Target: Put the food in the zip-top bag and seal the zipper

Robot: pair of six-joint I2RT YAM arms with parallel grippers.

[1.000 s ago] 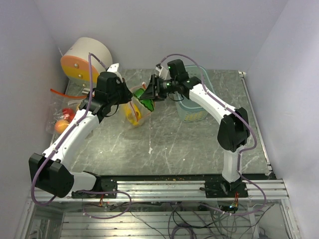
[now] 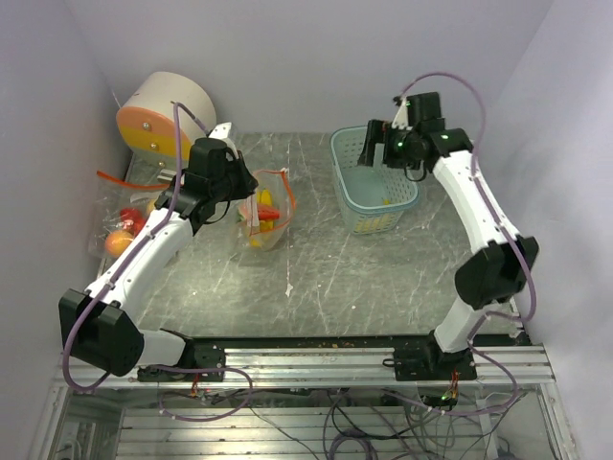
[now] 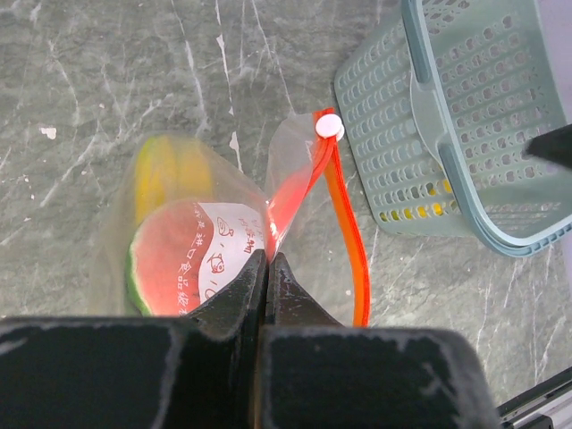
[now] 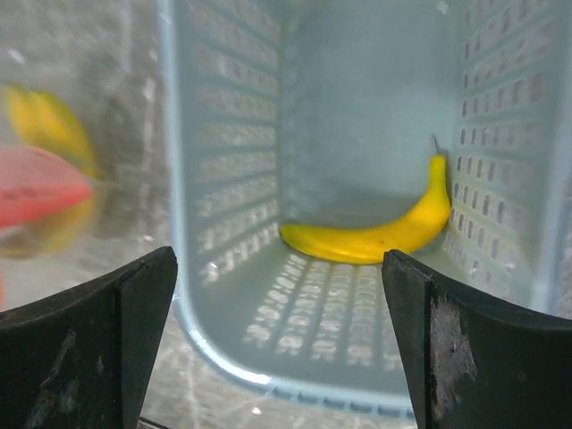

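A clear bag with an orange zip edge (image 3: 350,232) stands on the table, its rim pinched by my left gripper, which is shut on it. Inside the bag lie a watermelon slice (image 3: 165,259) and something yellow (image 3: 174,174), likely bananas. A white slider (image 3: 329,126) sits at one end of the zip, and the bag's mouth shows as a gap in the top view. My right gripper stands open and empty over the basket (image 2: 381,209). One banana (image 4: 375,237) lies at the basket's bottom, beyond the right fingertips.
At the far left rests another clear bag with an orange zip, holding round fruit (image 2: 119,242). Behind it is a white and orange drum (image 2: 165,113). The grey table (image 2: 287,307) is clear in front.
My right gripper held the green-rinded watermelon slice at the bag's mouth a second ago; now it is open, and the slice is in the bag. It has moved right, over the basket, which sits in the same place as before. The left arm stays put.
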